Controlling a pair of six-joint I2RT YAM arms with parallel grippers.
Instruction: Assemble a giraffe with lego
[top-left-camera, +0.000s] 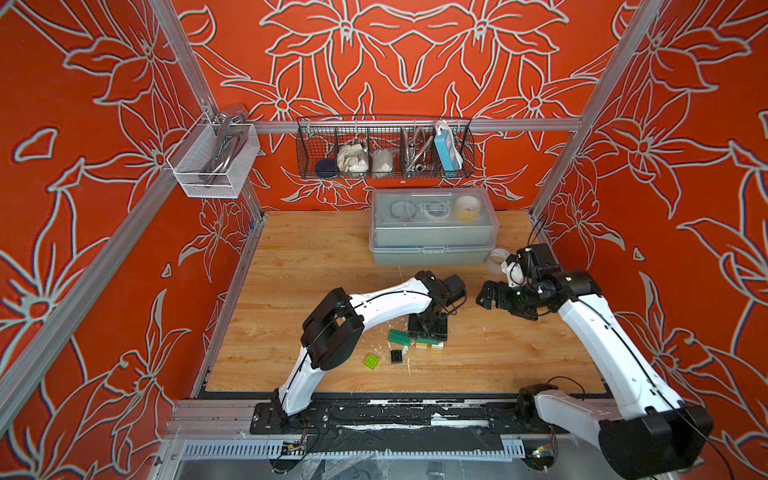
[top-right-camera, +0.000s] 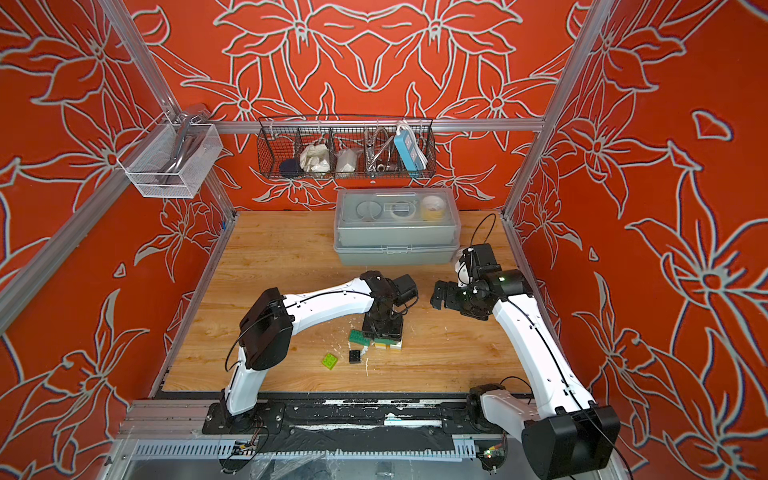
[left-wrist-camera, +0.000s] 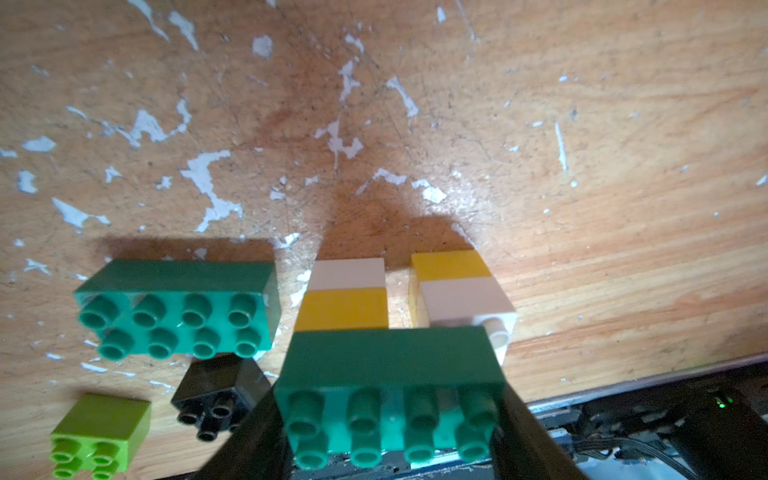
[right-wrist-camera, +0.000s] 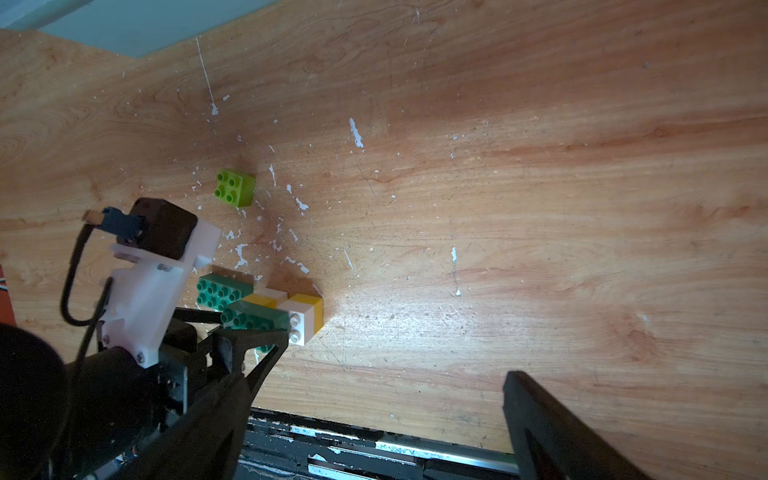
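My left gripper is shut on a green 2x4 brick (left-wrist-camera: 388, 360), held just over two yellow-and-white stacks, the left one (left-wrist-camera: 340, 308) and the right one (left-wrist-camera: 460, 296); whether it touches them is unclear. A second green brick (left-wrist-camera: 172, 304) lies left of these in the left wrist view, with a black brick (left-wrist-camera: 220, 388) and a lime brick (left-wrist-camera: 100, 432) nearer the bottom. My right gripper stands open and empty above the table, right of the left one.
A lidded plastic box (top-left-camera: 432, 232) sits at the back, with a tape roll (top-left-camera: 496, 257) beside it. Wire baskets hang on the walls. The table (top-left-camera: 288, 248) is clear at the back left and to the right.
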